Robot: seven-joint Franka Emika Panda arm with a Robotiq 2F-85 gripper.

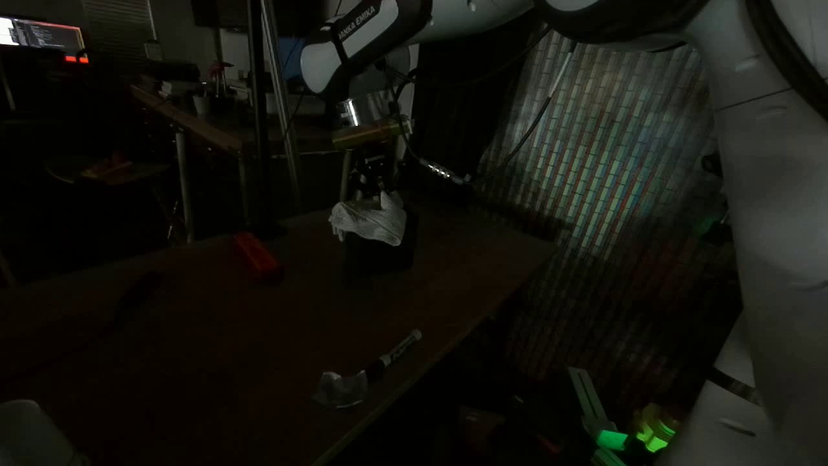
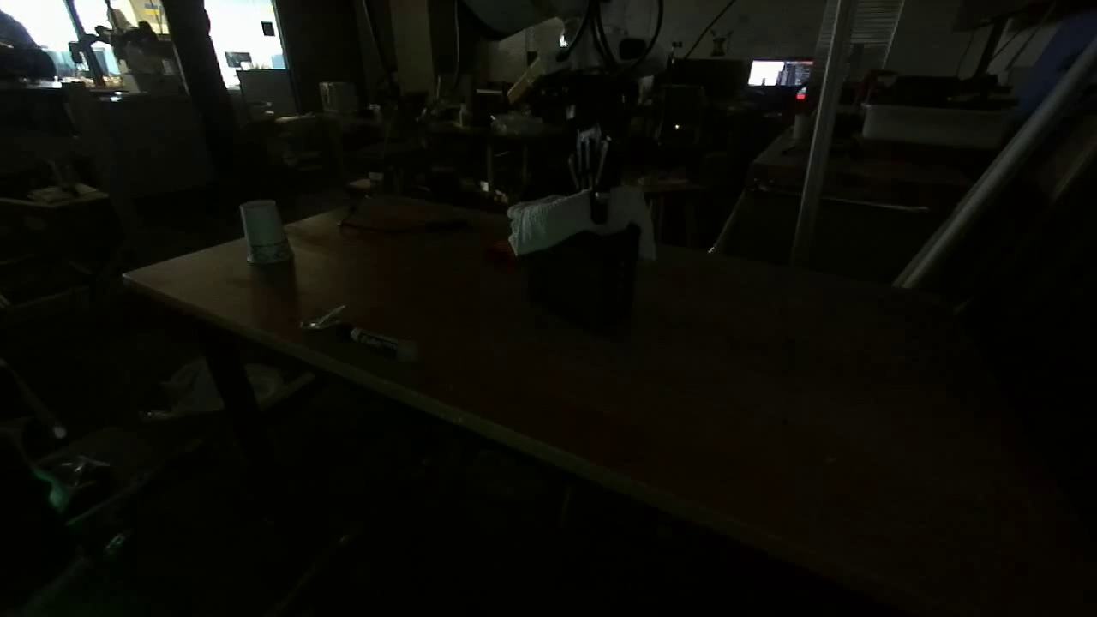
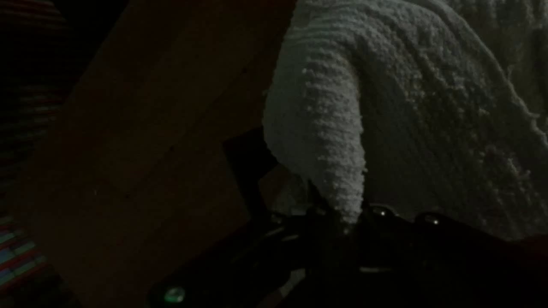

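A white textured cloth lies draped over the top of a dark box-like container on the table. At the cloth's upper side is my gripper, pointing down, with its fingertips touching or just inside the folds. In the wrist view a thick fold of the cloth runs down to the gripper, between its dark fingers. Darkness hides whether the pads press on the fold. The container's inside is covered by the cloth.
On the wooden table lie a red block, a marker and a crumpled clear wrapper. A pale cup stands at the far left end in the second exterior view.
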